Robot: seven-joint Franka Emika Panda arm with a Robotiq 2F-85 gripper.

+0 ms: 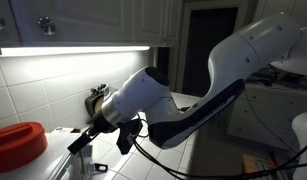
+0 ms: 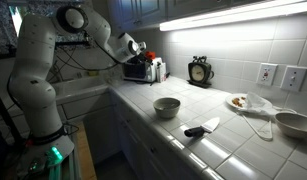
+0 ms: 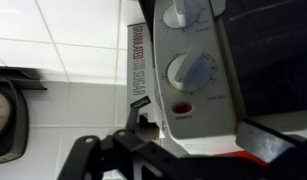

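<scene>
In the wrist view my gripper stands open, its dark fingers on either side of the lower end of a toaster oven's control panel. The panel carries pale knobs, and one knob lies a little beyond the fingertips. Near it is a small red light. No object shows held in the fingers, and I cannot tell whether a finger touches the panel. In exterior view 1 the gripper is beside the oven, whose front is mostly hidden by the arm.
A red lidded pot sits on the oven. A granulated sugar box stands close beside the panel, with a black clock farther left. Along the counter are a bowl, a knife and a plate of food. Clear counter lies between.
</scene>
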